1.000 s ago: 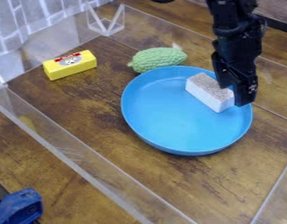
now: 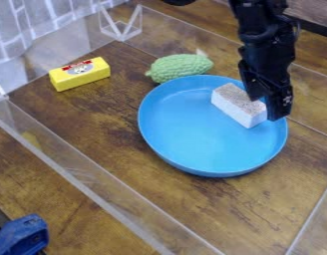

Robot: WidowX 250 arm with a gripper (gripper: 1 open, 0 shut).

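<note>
My black gripper (image 2: 265, 88) comes down from the top right over the back right of a blue plate (image 2: 193, 139). A white, speckled oblong block (image 2: 235, 104) lies on that part of the plate, its right end by the gripper's fingers. I cannot tell whether the fingers are shut on it or open.
A yellow box (image 2: 80, 74) lies at the upper left, and a green corn-like object (image 2: 179, 67) sits behind the plate. A blue item (image 2: 20, 236) is at the lower left corner. The wooden surface (image 2: 166, 214) in front of the plate is clear.
</note>
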